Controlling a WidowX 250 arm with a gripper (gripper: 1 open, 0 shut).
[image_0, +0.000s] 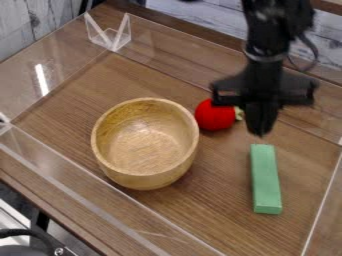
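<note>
My gripper (253, 116) is in the upper right, raised behind a green bar (265, 178) that lies on the wooden table (107, 220). A red round object (214, 114) sits just left of the gripper, partly beside a small yellow-green item. The gripper's fingertips appear close together, with nothing visible between them. A tan bowl (143, 141) is at the centre left.
A clear wire-like or plastic object (111, 32) lies at the upper left near the table's edge. The left and lower parts of the table around the bowl are mostly free.
</note>
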